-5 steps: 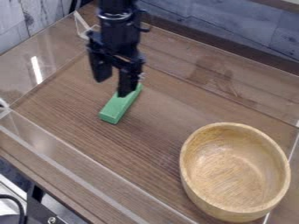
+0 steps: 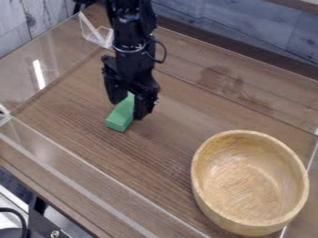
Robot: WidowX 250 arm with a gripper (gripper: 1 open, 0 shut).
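Note:
The black gripper hangs low over a green rectangular object on the wooden table, left of centre. Its fingers are apart, one on either side of the upper part of the green object, which it partly hides. Whether they touch it I cannot tell.
A large tan bowl occupies the lower right of the wooden table. The upper right and the left of the table are clear. A wall borders the back.
The gripper has come down and forward over the green object, now covering its far part. The green object and bowl look unmoved.

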